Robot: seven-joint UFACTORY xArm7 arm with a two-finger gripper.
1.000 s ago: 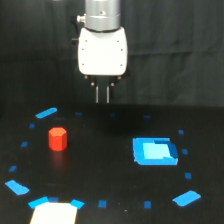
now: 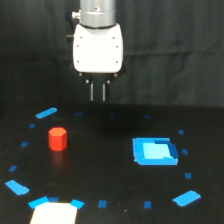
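A white robot arm hangs from the top centre of the camera view, its gripper pointing down above the dark table. The two thin fingers stand apart with nothing between them. A red hexagonal block sits on the left side of the table. On the right lies a blue square with a white middle, possibly a shallow tray or frame; its depth is hard to tell.
Blue tape strips and small blue marks are scattered over the table. A pale object is cut off at the bottom left edge. The centre of the table is clear.
The arm and gripper have shifted very slightly, a few pixels left and up at most. The objects on the table look unchanged.
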